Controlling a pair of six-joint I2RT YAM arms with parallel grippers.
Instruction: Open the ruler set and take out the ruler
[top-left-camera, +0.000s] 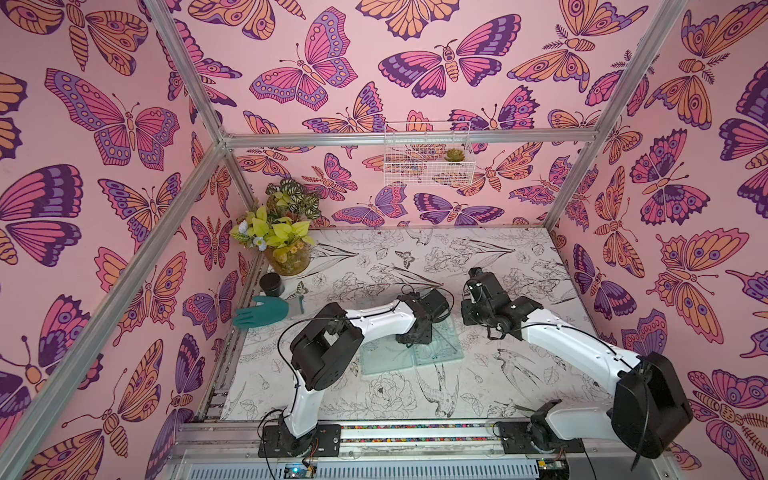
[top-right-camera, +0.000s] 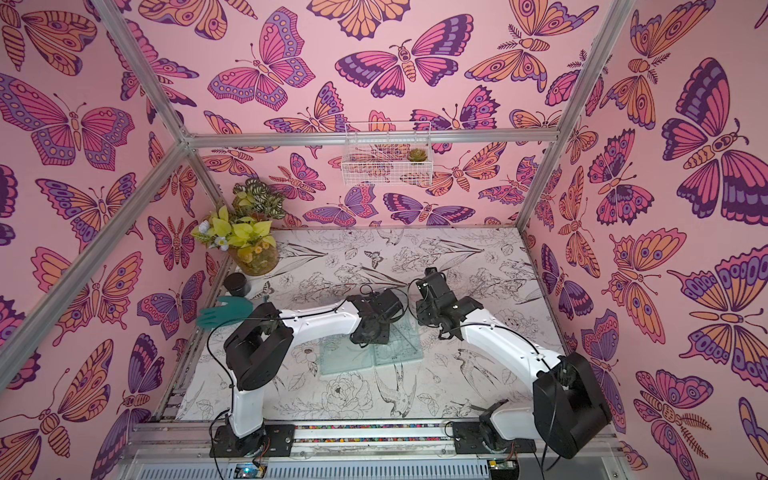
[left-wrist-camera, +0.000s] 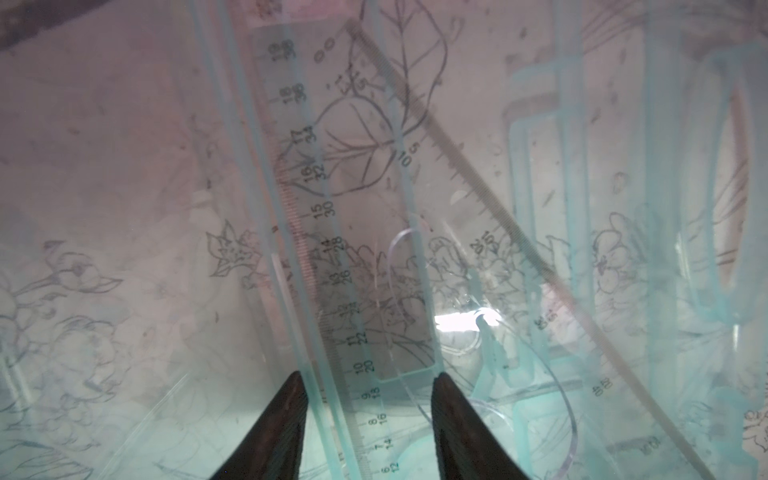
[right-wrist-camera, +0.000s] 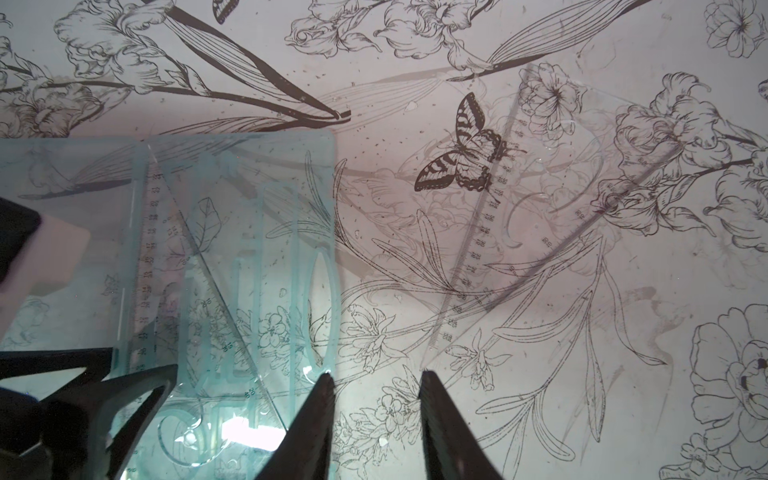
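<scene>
The pale teal ruler-set case (top-left-camera: 380, 360) lies spread open in two halves under my left arm. Its right half (right-wrist-camera: 272, 208) holds clear scaled rulers, one a diagonal-edged piece (left-wrist-camera: 480, 184). My left gripper stands open over the middle of the case, beside the straight scale; in the left wrist view nothing clearly sits between its fingers. A clear set square (right-wrist-camera: 536, 208) lies outside the case to its right. My right gripper is open above the table just right of the case, nothing held.
A teal glove (top-left-camera: 260, 312), a dark cup (top-left-camera: 271, 284) and a flower pot (top-left-camera: 288, 256) stand along the left side. A wire basket (top-left-camera: 428, 168) hangs on the back wall. The back and right of the table have free room.
</scene>
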